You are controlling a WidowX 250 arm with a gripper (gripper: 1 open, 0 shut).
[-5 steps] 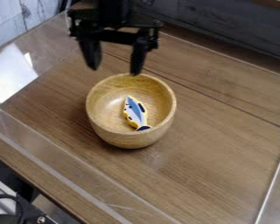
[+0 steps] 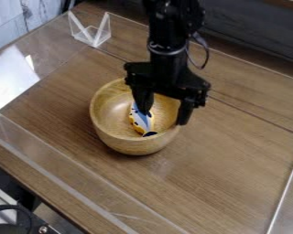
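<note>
A wooden bowl (image 2: 113,128) stands on the table, holding a small yellow, blue and white fish toy (image 2: 140,120). My black gripper (image 2: 163,108) is low over the bowl, open, its fingers reaching down on either side of the bowl's right rim, with the toy partly hidden behind the left one. I cannot tell whether the fingers touch the toy.
The wooden table (image 2: 234,174) is clear to the right and in front. A clear plastic holder (image 2: 91,29) stands at the back left. Transparent edging runs along the left front, and a dark backboard borders the back.
My gripper has come down and slightly right from above and behind the bowl to over its right rim. The bowl and toy look unmoved.
</note>
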